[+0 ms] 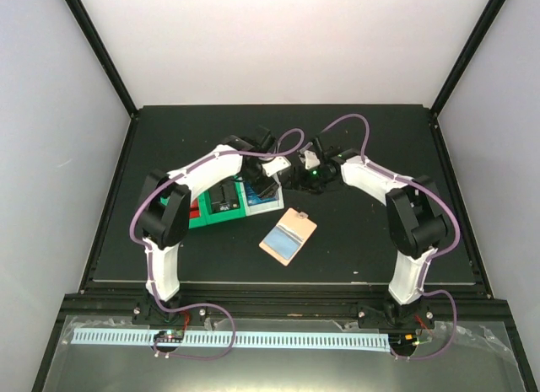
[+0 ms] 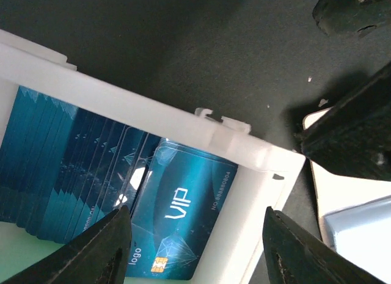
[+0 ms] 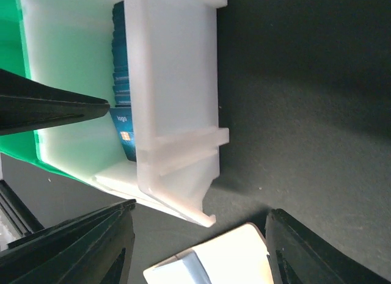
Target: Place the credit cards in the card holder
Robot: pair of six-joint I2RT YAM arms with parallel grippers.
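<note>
Blue VIP cards (image 2: 180,204) lie stacked in the white compartment (image 3: 174,82) at the right end of the green organiser (image 1: 224,219). My left gripper (image 1: 268,190) hangs over that compartment, its fingers apart around the outermost card in its wrist view, holding nothing. My right gripper (image 1: 305,179) is just right of the compartment, fingers apart with nothing between them, beside its wall in the right wrist view. The tan card holder (image 1: 287,236) with a blue-grey pocket lies flat on the mat below the organiser.
Red cards (image 1: 193,210) and black cards (image 1: 225,196) fill the other compartments. The dark mat is clear at the right and near edge.
</note>
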